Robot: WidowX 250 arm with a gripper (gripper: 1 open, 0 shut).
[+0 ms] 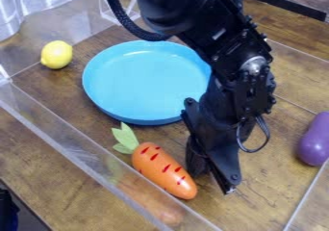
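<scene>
The black gripper (209, 163) is down at the table just right of the orange toy carrot (164, 170), with its fingertips low beside the carrot's body. The carrot lies diagonally on the wood, green leaves toward the upper left. The fingers look closed, and I see nothing clearly held between them; the inner side is partly hidden by the gripper's body.
A blue plate (122, 81) lies behind the carrot, partly behind the arm. A yellow lemon (56, 55) is at the upper left, and a purple eggplant (315, 140) at the right. Clear plastic walls run along the left and right sides.
</scene>
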